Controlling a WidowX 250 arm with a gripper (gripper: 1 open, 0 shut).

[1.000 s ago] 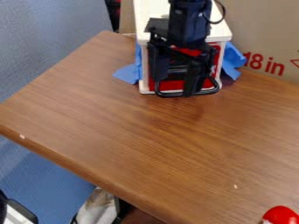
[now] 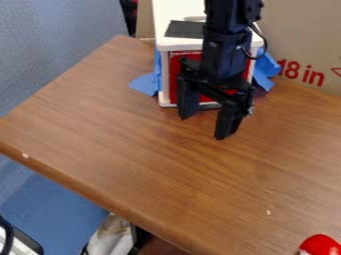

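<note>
My black gripper (image 2: 206,118) hangs low over the wooden table, in front of a white-and-red box (image 2: 178,32) at the back. Its two fingers stand apart, with no object visible between them. The box's red front is partly hidden behind the gripper. Blue tape (image 2: 146,83) shows on the table at both sides of the box.
The bare wooden table (image 2: 134,159) has free room in front and to the left. A red round object (image 2: 318,245) lies at the bottom right corner. A cardboard panel (image 2: 304,50) stands behind the table at the right.
My gripper has moved a little down and toward the front, away from the box's lower front, and its fingers now show more clearly apart.
</note>
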